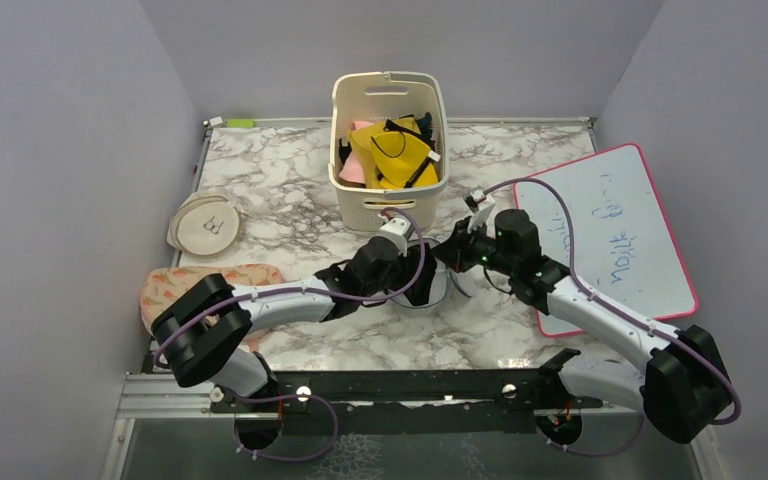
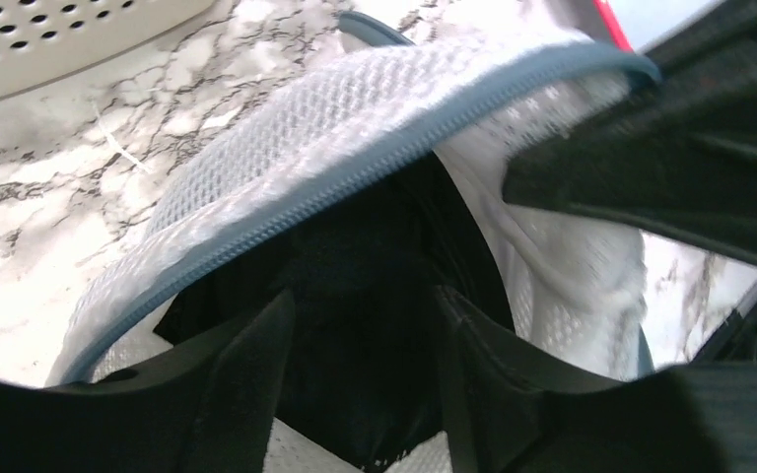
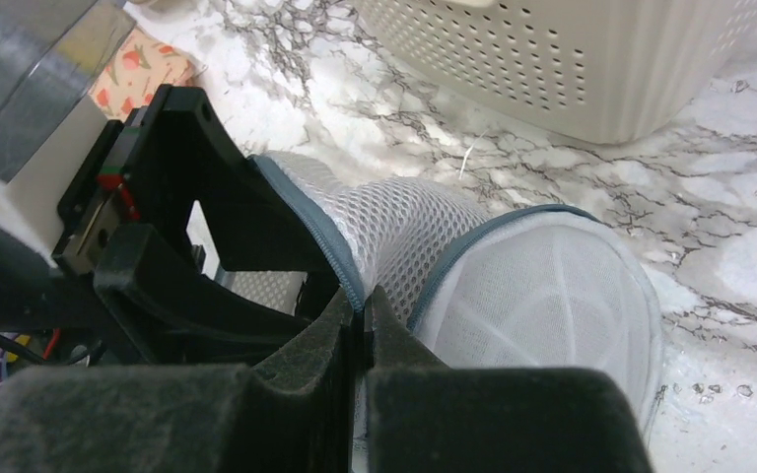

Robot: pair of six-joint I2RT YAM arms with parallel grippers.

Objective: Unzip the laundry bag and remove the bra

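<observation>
The mesh laundry bag (image 1: 436,290) lies unzipped between my arms, its zipper edge (image 2: 394,148) raised over a black fabric (image 2: 345,276) inside, likely the bra, whose shape is unclear. My left gripper is over the opening, fingers apart, tips down against or above the black fabric; in the right wrist view its black body is left of the bag. My right gripper is shut on the zipper edge of the white mesh, holding it up at the bag's right side.
A cream basket (image 1: 350,205) with yellow and other cloths stands behind the bag. A whiteboard (image 1: 610,240) lies at the right. A round fabric item (image 1: 207,225) and a patterned cloth (image 1: 200,295) lie at the left.
</observation>
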